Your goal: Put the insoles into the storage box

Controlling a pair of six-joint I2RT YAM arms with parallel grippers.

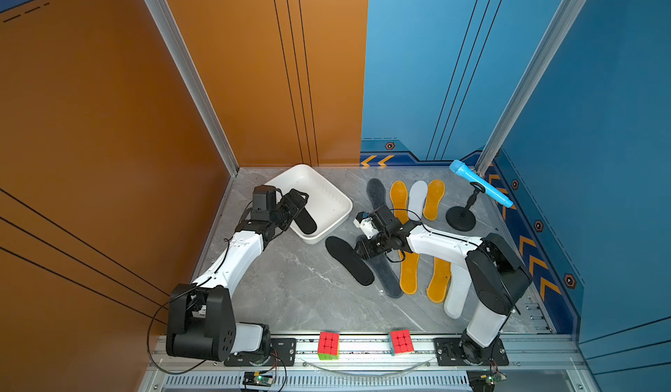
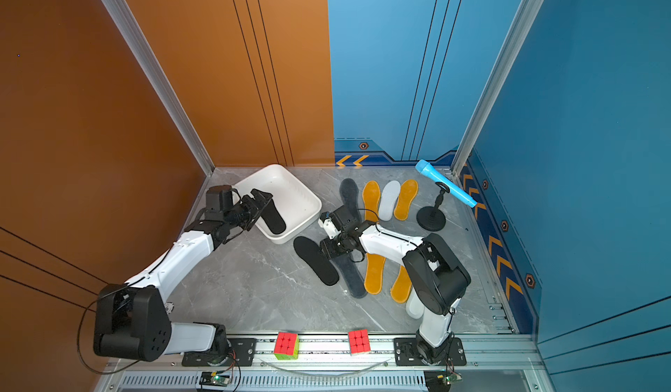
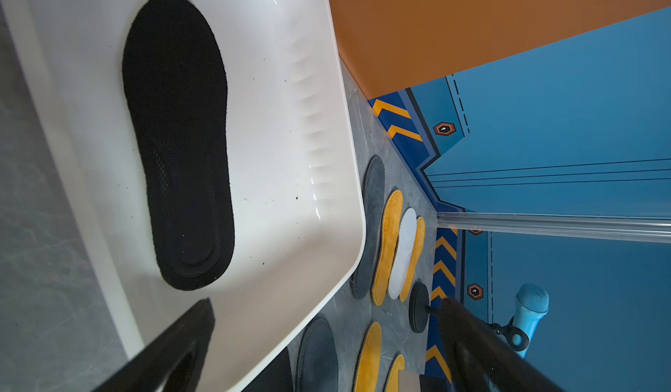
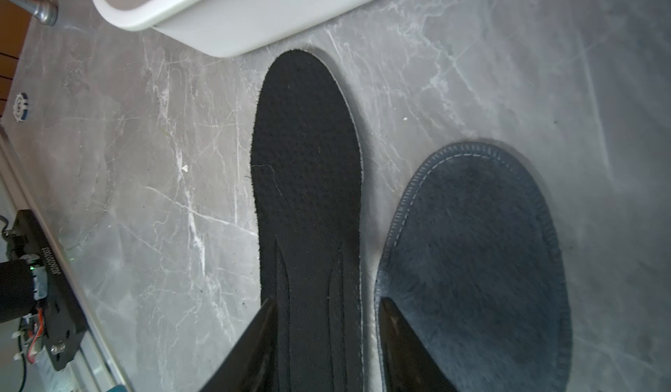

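A white storage box (image 1: 328, 196) holds one black insole (image 3: 181, 140). My left gripper hangs open over the box's near-left part. My right gripper is open, low over a black insole (image 4: 304, 133) and a dark grey insole (image 4: 471, 245) lying side by side in front of the box. Further right lie yellow insoles (image 1: 439, 280), white insoles (image 1: 457, 290) and another dark grey insole (image 1: 374, 190).
A blue microphone (image 1: 478, 182) on a black stand (image 1: 461, 218) stands at the back right. Two cubes (image 1: 328, 344) sit on the front rail. The front-left table is clear.
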